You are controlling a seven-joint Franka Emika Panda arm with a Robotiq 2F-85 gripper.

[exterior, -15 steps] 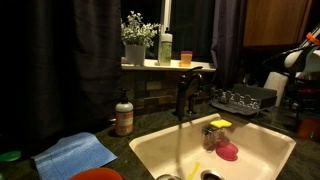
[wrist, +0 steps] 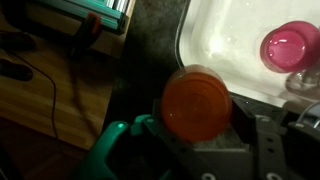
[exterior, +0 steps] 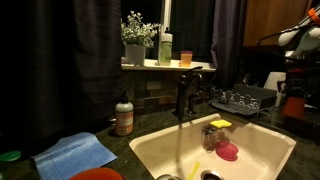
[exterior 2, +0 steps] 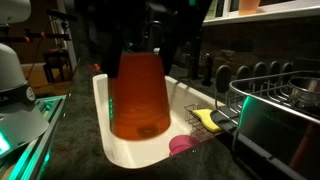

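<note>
An orange-red cup (exterior 2: pixel 140 95) hangs large in front of exterior view 2, with my dark gripper (exterior 2: pixel 138 48) shut on its upper part. From the wrist, the cup (wrist: pixel 196 105) appears end-on between the fingers, outside the sink's edge. At the right side of exterior view 1, the cup (exterior: pixel 293 107) is held below the gripper (exterior: pixel 298 72), above the counter. The white sink (exterior: pixel 265 150) holds a pink bowl (exterior: pixel 227 151), also visible as a pink round bowl (wrist: pixel 288 47) in the wrist view.
A yellow sponge (exterior: pixel 221 123) sits by the sink's back edge. The faucet (exterior: pixel 187 92) rises behind the basin. A dark dish rack (exterior 2: pixel 265 110) stands beside it. A soap bottle (exterior: pixel 124 115) and a blue cloth (exterior: pixel 74 156) lie to the left.
The cup has risen from low at the right edge and shifted left in exterior view 1. The arm and gripper have come further into view with it.
</note>
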